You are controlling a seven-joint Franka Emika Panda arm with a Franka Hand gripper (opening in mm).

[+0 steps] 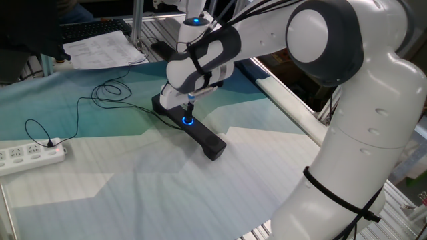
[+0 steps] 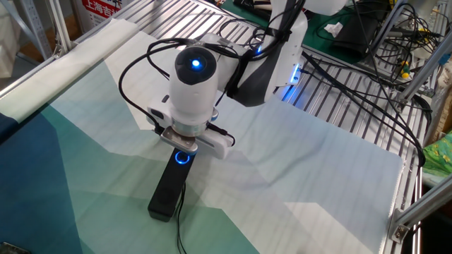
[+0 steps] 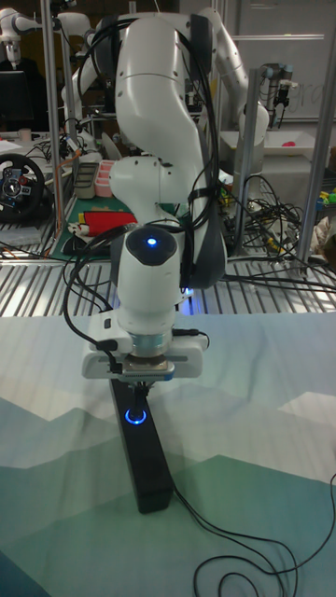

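Observation:
A long black speaker bar (image 1: 207, 139) lies on the table, with a round knob (image 1: 188, 121) ringed in blue light near its middle. My gripper (image 1: 189, 116) points down at this knob, its dark fingertips right at the top of it. From the opposite side, the bar (image 2: 167, 192) and its glowing ring (image 2: 182, 158) show in front of the gripper body, which hides the fingers. In the third view the fingers (image 3: 139, 396) look close together just behind the lit ring (image 3: 136, 416). Whether they grip the knob does not show clearly.
A thin black cable (image 1: 127, 105) runs from the bar in loops toward a white power strip (image 1: 30, 157) at the left edge. Papers (image 1: 105, 50) and a keyboard (image 1: 93, 30) lie beyond the cloth. The patterned cloth (image 1: 147, 193) is otherwise bare around the bar.

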